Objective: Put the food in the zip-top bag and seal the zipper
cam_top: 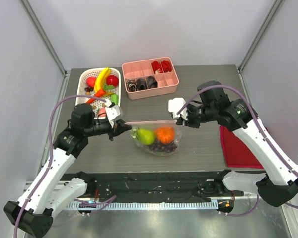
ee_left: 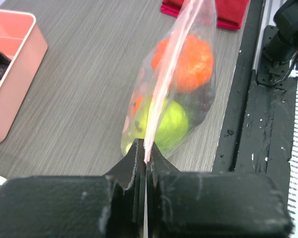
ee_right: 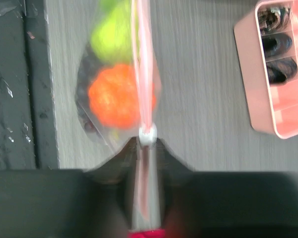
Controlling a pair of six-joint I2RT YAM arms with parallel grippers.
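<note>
A clear zip bag [cam_top: 154, 140] holds a green fruit [ee_left: 169, 124], an orange one [ee_right: 114, 94] and dark pieces at the bottom, in the middle of the table. My left gripper is shut on the end of the bag's pink zipper strip [ee_left: 161, 94]. My right gripper is at the strip's other side, with a white piece on the strip between its fingertips; the right wrist view is blurred, so how far the fingers are closed is unclear.
A white basket of food [cam_top: 81, 89] stands back left, a pink divided box [cam_top: 150, 93] at the back, a red cloth [cam_top: 238, 153] at the right edge. Bare table surrounds the bag.
</note>
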